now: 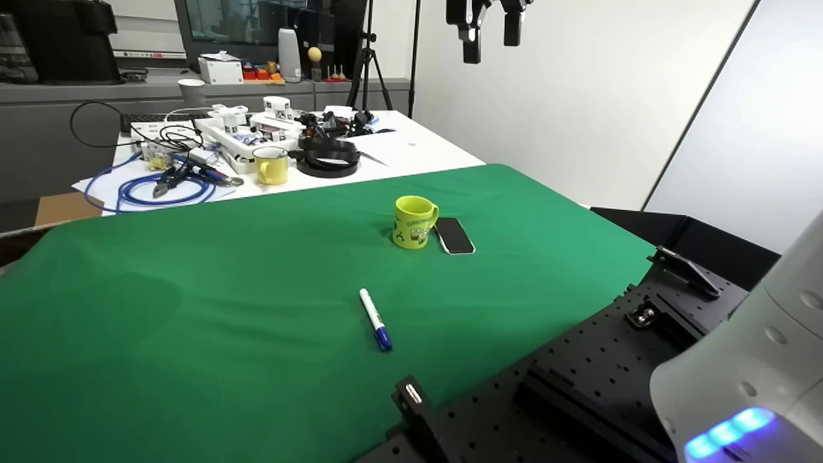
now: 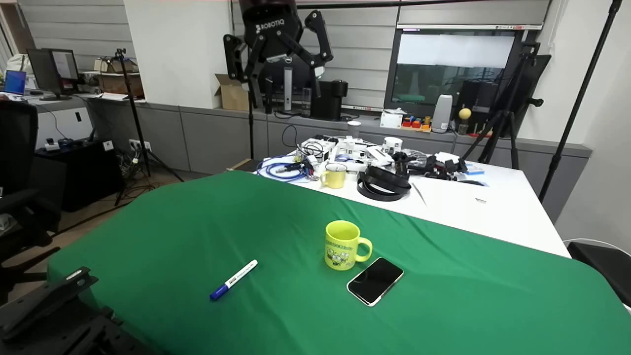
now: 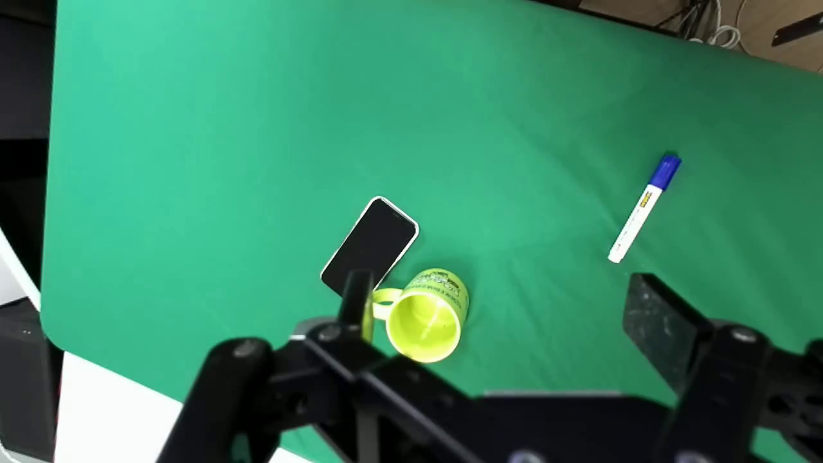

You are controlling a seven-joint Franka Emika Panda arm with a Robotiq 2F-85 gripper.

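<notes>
High above the green cloth hangs my gripper [image 2: 293, 101], its two fingers wide apart and nothing between them. In the wrist view the left finger [image 3: 355, 301] overlaps the edge of the mug's handle only because the camera looks past it. A yellow-green mug [image 2: 340, 248] with printed figures stands upright on the cloth. Right beside its handle, a phone [image 2: 376, 281] with a dark screen and pale rim lies flat. Apart from both, a white marker with a blue cap [image 1: 375, 319] lies on the cloth.
A white table [image 1: 416, 151] behind the cloth carries cables, tools, black rings and a yellow enamel mug [image 1: 271, 166]. Along the near right runs the black perforated base plate [image 1: 563, 386]. Wide areas of the green cloth [image 1: 231, 324] are bare.
</notes>
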